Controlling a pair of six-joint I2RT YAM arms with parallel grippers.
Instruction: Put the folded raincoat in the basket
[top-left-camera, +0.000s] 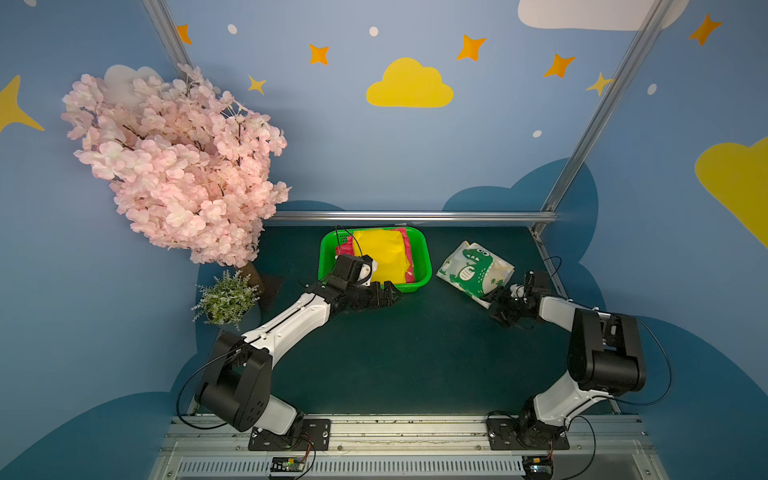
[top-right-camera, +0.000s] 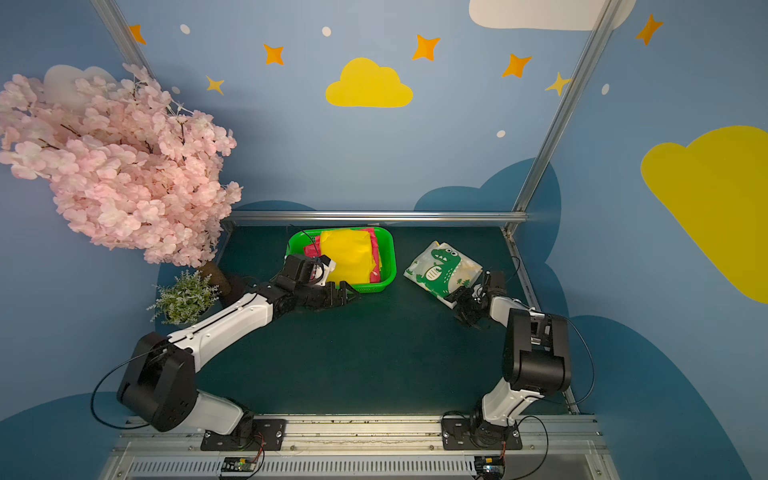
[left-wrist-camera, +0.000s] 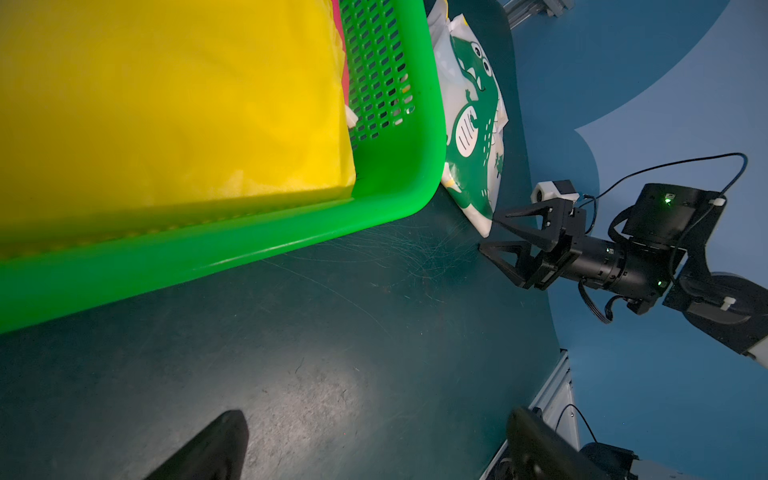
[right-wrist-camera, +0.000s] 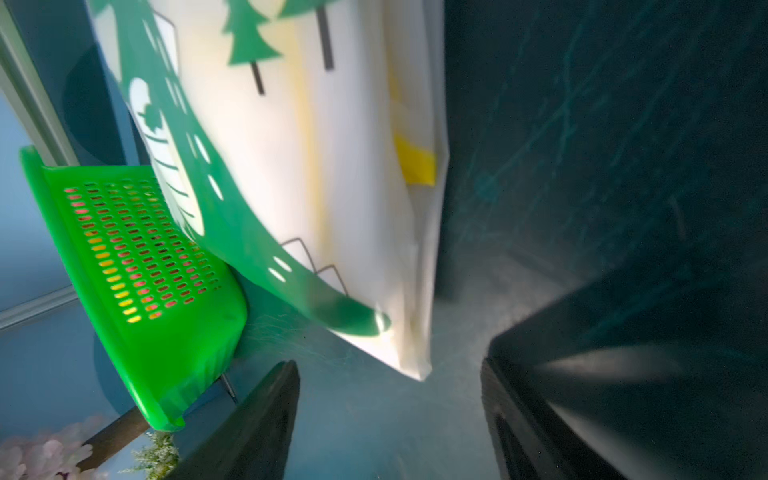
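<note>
The folded raincoat (top-left-camera: 472, 268), white with a green crocodile, lies flat on the table right of the green basket (top-left-camera: 424, 264); the basket holds yellow and pink folded fabric (top-left-camera: 382, 256). My right gripper is open at the raincoat's near right corner, low over the table, with that corner just in front of its fingertips. My left gripper stands open beside the basket's front rim, nothing between its fingers.
A small plant (top-left-camera: 224, 300) and a pink blossom tree (top-left-camera: 176, 168) stand at the left. The middle and front of the table (top-left-camera: 416, 360) are clear. Walls and rails border the table.
</note>
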